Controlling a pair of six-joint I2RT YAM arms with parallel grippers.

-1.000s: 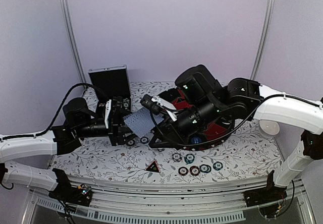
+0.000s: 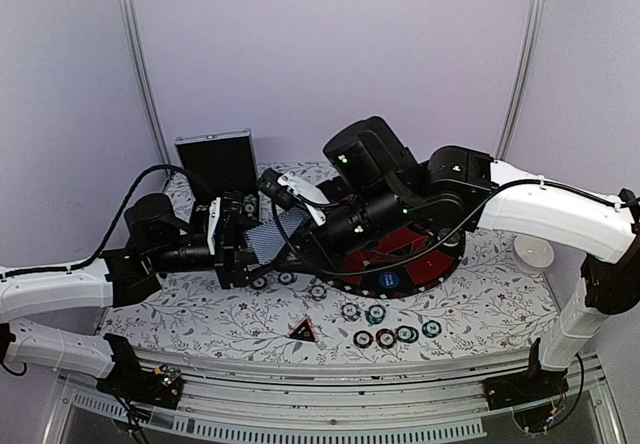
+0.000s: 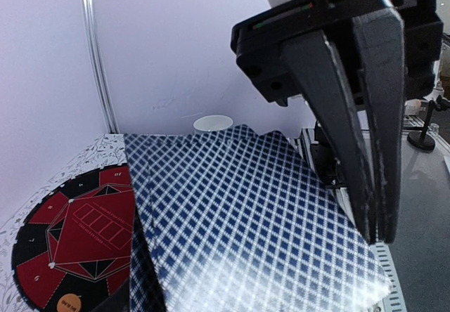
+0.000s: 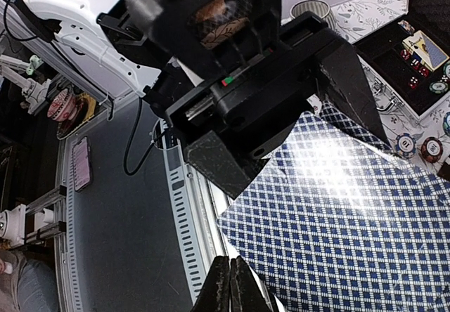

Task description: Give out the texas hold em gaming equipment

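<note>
A stack of blue-and-white checked cards point(image 2: 272, 240) is raised above the table at centre left. My left gripper point(image 2: 250, 252) is shut on it; in the right wrist view its dark finger point(image 4: 219, 163) overlaps the card edge. In the left wrist view the checked cards point(image 3: 242, 213) cover most of that gripper. My right gripper has its fingers shut near the cards' edge, and nothing clearly shows between them. The round red-and-black poker mat point(image 3: 95, 221) lies flat, partly hidden by my right arm in the top view.
An open black case point(image 2: 218, 164) stands at the back left, with cards and dice inside. Several loose chips point(image 2: 386, 337) and a red-black triangle point(image 2: 302, 331) lie toward the front. A white bowl point(image 2: 533, 252) sits far right.
My right arm has shifted left, bringing its gripper closer to the checked cards. The left arm and the cards have stayed in place.
</note>
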